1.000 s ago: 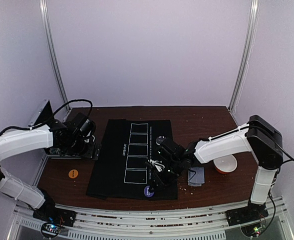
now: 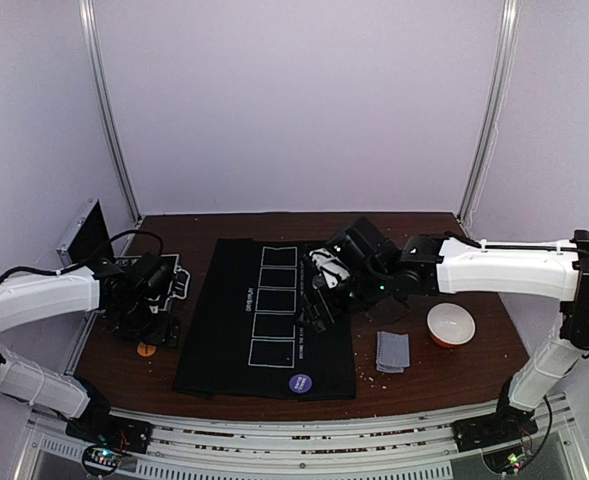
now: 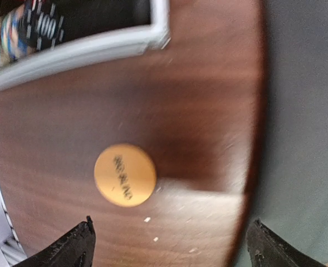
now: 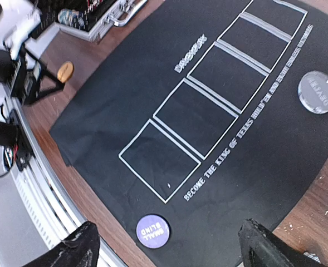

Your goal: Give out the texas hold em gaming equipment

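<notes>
A black poker mat point(image 2: 224, 350) lies mid-table. On it are a purple small blind chip point(image 2: 300, 383) at the front and a silver chip point(image 4: 318, 92) farther back. An orange big blind chip point(image 3: 125, 174) rests on bare wood left of the mat, below my open left gripper. My open right gripper is raised over the mat's right side, nothing between its fingers. A stack of grey cards point(image 2: 392, 351) lies right of the mat.
An open silver case point(image 3: 113, 48) stands at the back left. A white bowl point(image 2: 450, 325) is at the right. The back of the table is otherwise clear.
My left gripper has moved forward and left, toward the orange chip. My right gripper has lifted back away from the purple chip, which now lies uncovered on the mat.
</notes>
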